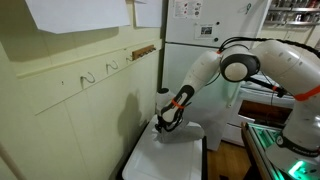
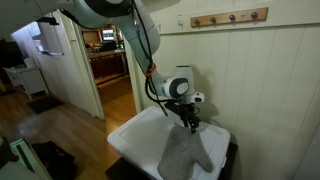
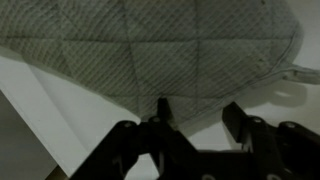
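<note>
A grey quilted cloth [image 3: 150, 70], which looks like an oven mitt or pot holder, lies on a white tabletop [image 2: 145, 130]. A small loop [image 3: 300, 74] sticks out at its right side in the wrist view. My gripper is at the cloth's near edge, its fingers [image 3: 163, 108] apart. Part of that edge shows between them; whether they touch it, I cannot tell. In exterior view 2 the gripper [image 2: 189, 123] points down at the cloth's far end. The arm partly covers the cloth [image 1: 186, 134] in exterior view 1.
Behind the table stands a pale panelled wall with a wooden peg rail [image 2: 232, 17]. A white fridge [image 1: 190, 65] rises beyond the arm in exterior view 1. The near part of the tabletop [image 1: 155, 160] is bare there.
</note>
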